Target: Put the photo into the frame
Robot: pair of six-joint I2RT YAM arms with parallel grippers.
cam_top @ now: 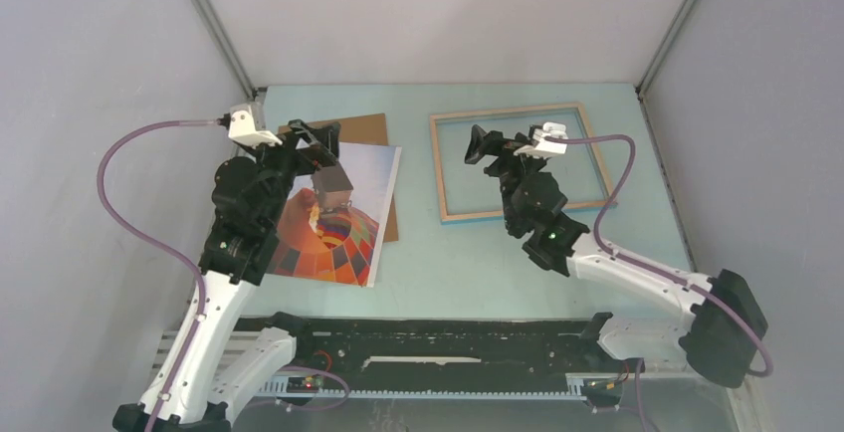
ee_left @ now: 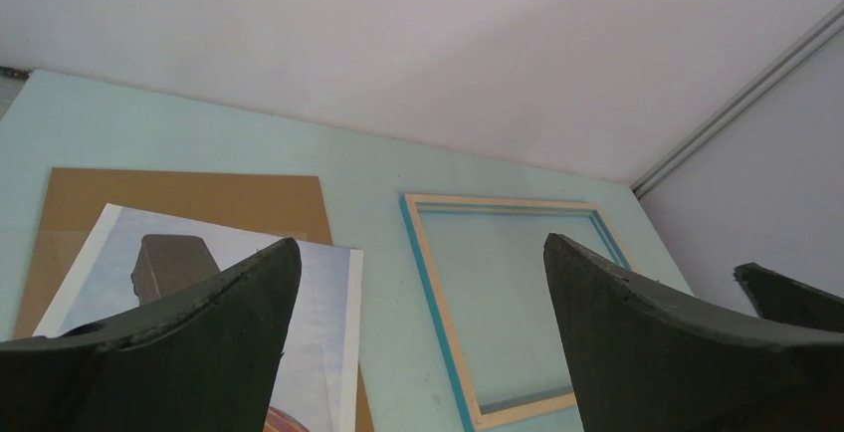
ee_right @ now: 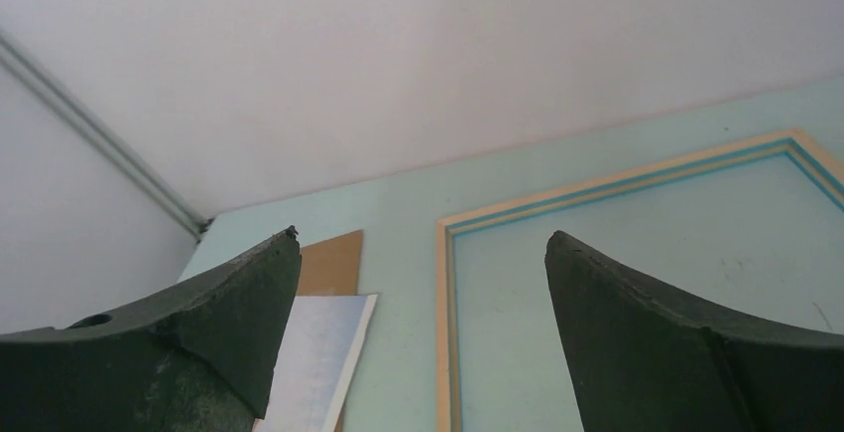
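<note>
The photo [cam_top: 343, 243], a colourful hot-air balloon picture with a white edge, lies on the left of the table over a brown backing board [cam_top: 363, 130]. On the right the wooden frame [cam_top: 437, 168] with a blue-green edge lies flat, bare table showing inside it. Above the photo's upper part hangs my left gripper, open and empty, its arm covering the photo's left side in the top view. My right gripper, likewise open with nothing between its fingers, hovers over the left part of the wooden frame.
Pale walls enclose the table [cam_top: 428, 283] at the back and both sides. A clear strip of tabletop separates the photo from the frame, and more bare surface lies along the front. Purple hoses [cam_top: 195, 271] loop beside both arms.
</note>
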